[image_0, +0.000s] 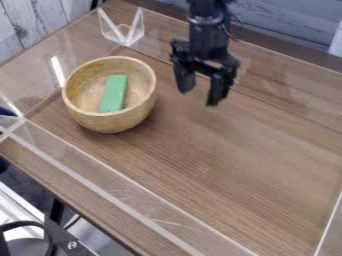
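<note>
My gripper (201, 85) hangs at the upper middle of the camera view, its dark body blurred, with pale tan shapes around it; whether it is open or shut is hard to make out. A round wooden bowl (83, 80) sits at the left with a green block (114, 94) inside it. The gripper is to the right of the bowl, apart from it.
A small clear plastic piece (122, 28) stands at the back left on the wooden table (214, 180). The front and right of the table are clear. A black cable or part (27, 240) lies at the bottom left corner.
</note>
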